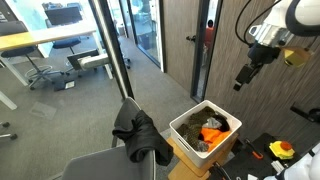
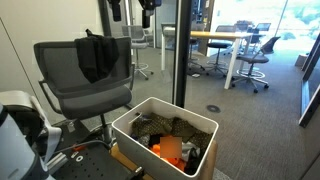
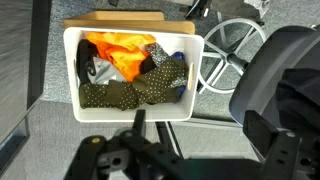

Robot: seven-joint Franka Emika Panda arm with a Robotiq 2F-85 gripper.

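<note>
My gripper (image 1: pixel 243 77) hangs in the air above and to the right of a white box (image 1: pixel 176 127), well clear of it. In the wrist view the gripper is open, its dark fingers wide apart with nothing between them. Inside the box lie an orange cloth (image 3: pixel 120 50), a dark dotted cloth (image 3: pixel 158 83), and grey and black cloths bunched together. A black garment (image 1: pixel 145 137) is draped over a grey chair (image 2: pixel 80 85).
The box stands on a wooden board (image 1: pixel 184 170). A dark vertical post (image 2: pixel 182 55) rises behind the box. Desks and office chairs stand far back, with open grey floor (image 1: pixel 80 110) between.
</note>
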